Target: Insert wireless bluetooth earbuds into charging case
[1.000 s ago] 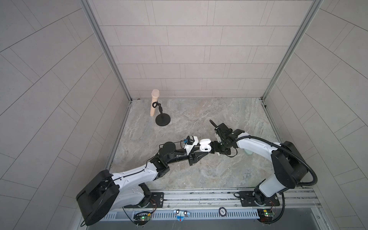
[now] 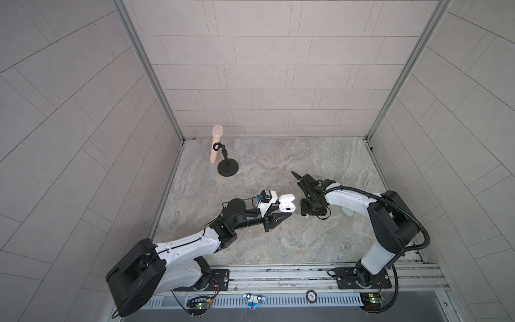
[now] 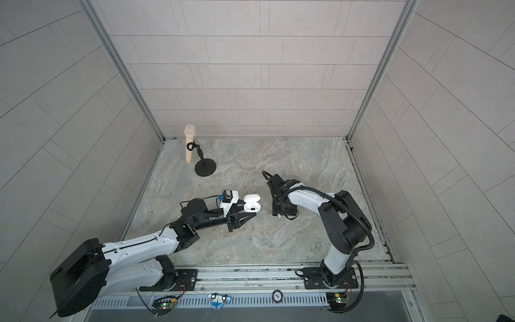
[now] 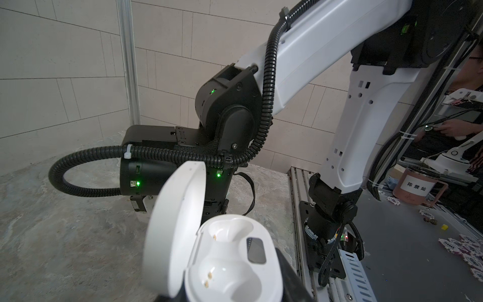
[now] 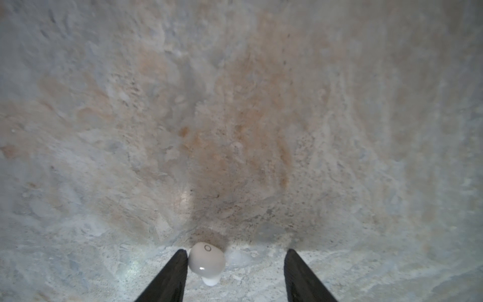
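My left gripper (image 2: 284, 211) is shut on the white charging case (image 4: 234, 261), whose lid (image 4: 176, 229) stands raised. Both rounded wells in the case look empty in the left wrist view. A white earbud (image 5: 206, 260) shows low in the right wrist view, close to the left one of the dark fingers (image 5: 173, 274); whether they touch I cannot tell. My right gripper points down at the table with its fingers clearly apart, the earbud at one side of the gap. From above, the right arm hides most of that spot.
A black stand (image 2: 228, 167) and a beige microphone (image 2: 215, 143) occupy the back left. Part of a pale green round object (image 2: 347, 211) shows beside the right forearm. Bare marble tabletop (image 2: 300, 244) lies in front of both grippers.
My right gripper was up against the case a second ago; it has drawn away to the right and now faces down. The left arm and the case are practically still.
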